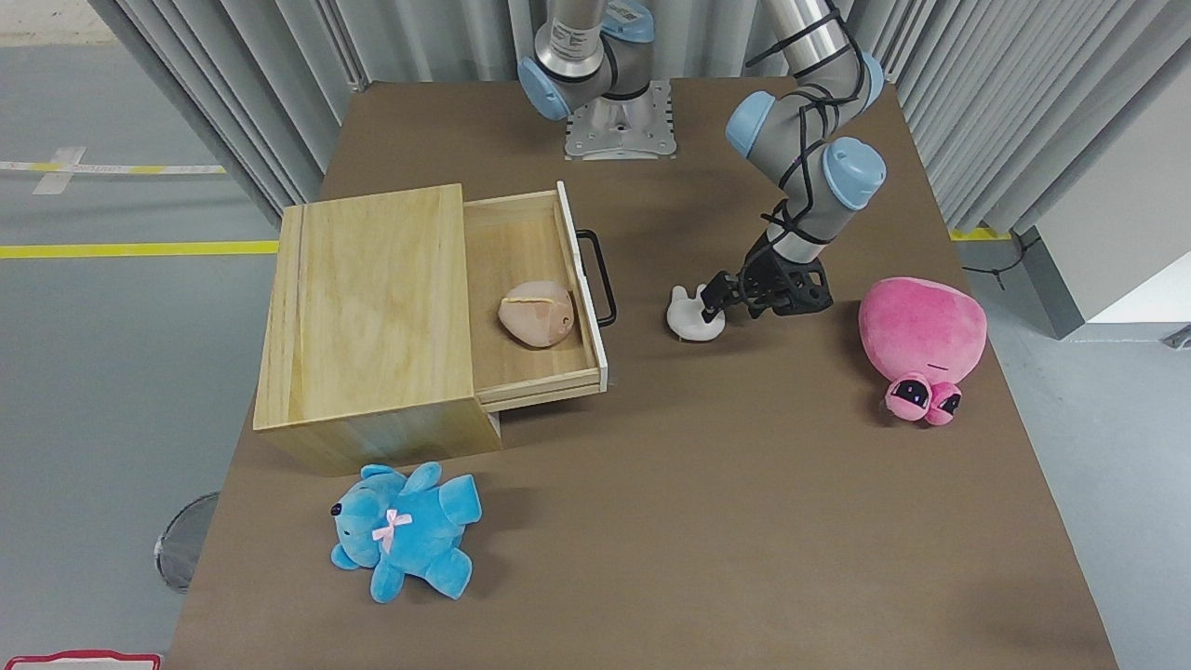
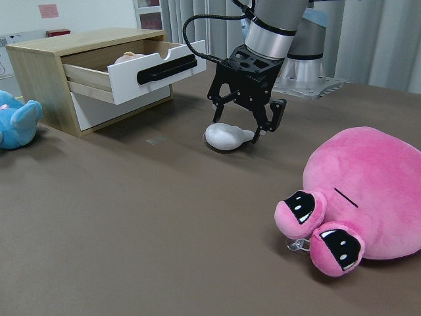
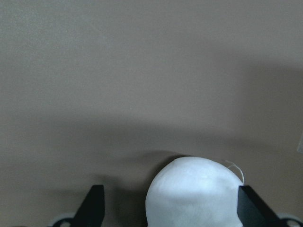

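My gripper [image 2: 238, 125] is open, low over a small white plush [image 1: 689, 318] with two upright ears that lies on the brown table. In the left view the white plush [image 2: 225, 137] sits between and below the fingers. The wrist view shows its rounded white top [image 3: 191, 191] between the fingertips, nearer the right one.
A wooden cabinet [image 1: 363, 313] has its drawer out, holding a beige plush [image 1: 536, 314]. A blue bear [image 1: 414, 532] lies in front of it; a pink plush [image 1: 919, 335] lies at the right. The table's front middle [image 1: 759, 536] is clear.
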